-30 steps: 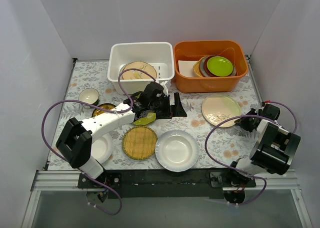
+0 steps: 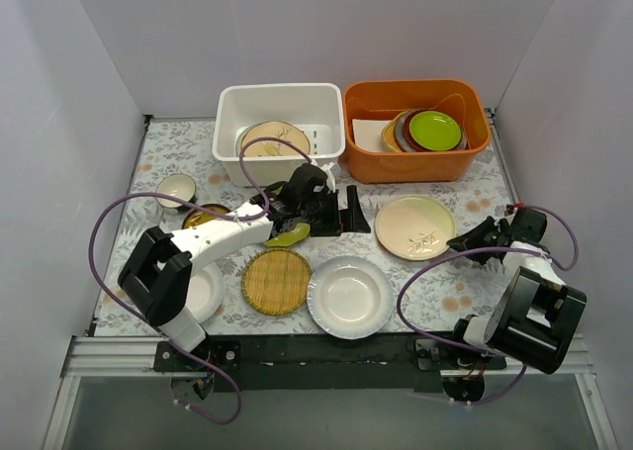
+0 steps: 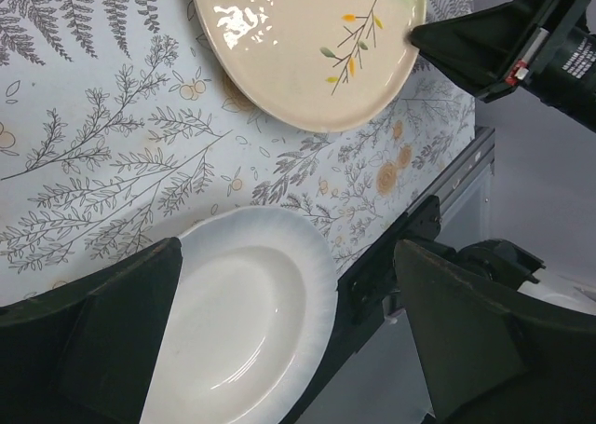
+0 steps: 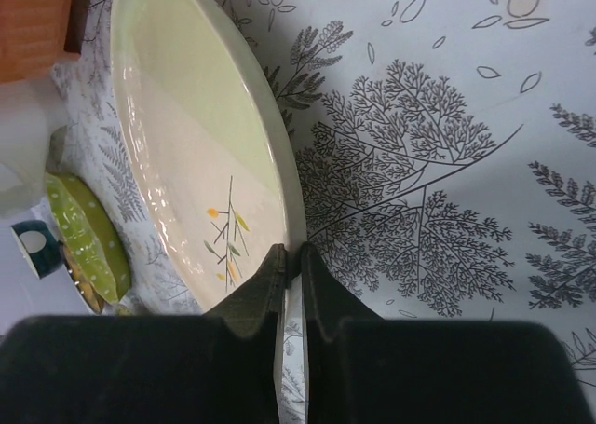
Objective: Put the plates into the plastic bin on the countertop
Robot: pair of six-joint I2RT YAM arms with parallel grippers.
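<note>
A cream plate point(image 2: 415, 226) with a leafy sprig is at the right of the counter. My right gripper has its fingers on both sides of the plate's edge, closed on the rim; in the right wrist view the plate stands steeply across the picture. My left gripper point(image 2: 341, 213) hangs open over the middle with nothing between its fingers. Below it lies a white plate point(image 3: 242, 303), also seen from above in the top view. The orange bin point(image 2: 415, 172) at the back holds several plates, a green one uppermost. Beside it, a white bin point(image 2: 280, 169) holds a beige plate.
A woven yellow plate point(image 2: 276, 281) lies front centre. Partly behind the left arm are another white plate point(image 2: 205, 292), a brown dish point(image 2: 206, 214) and a green dish point(image 2: 288, 236). A white bowl point(image 2: 176, 188) stands at the left.
The cream plate has shifted left and a little towards the front, with the right gripper moving along at its rim. The left arm has hardly moved.
</note>
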